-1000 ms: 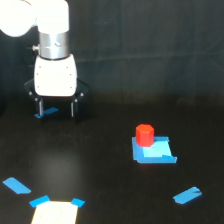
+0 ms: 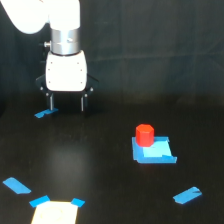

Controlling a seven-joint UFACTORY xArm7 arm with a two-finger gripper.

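Note:
Upper left, my gripper (image 2: 68, 103) hangs over the dark table, its two fingers (image 2: 84, 101) spread apart with nothing visible between them. It is open. A red, roughly cylindrical object (image 2: 145, 135) stands right of centre, on the upper left part of a pale square (image 2: 158, 149) edged with blue tape. Clear space separates the gripper from the red object, which lies to its right and nearer the camera. Nothing touches the object except the square under it.
A pale, yellowish square (image 2: 54, 213) with blue tape at its corners lies at the bottom left, partly cut off by the frame. Blue tape strips (image 2: 187, 195) lie flat elsewhere on the black surface. No obstacle shows between gripper and red object.
The gripper has shifted right and slightly up in the picture, its fingers still apart. The red object and both squares have stayed in place.

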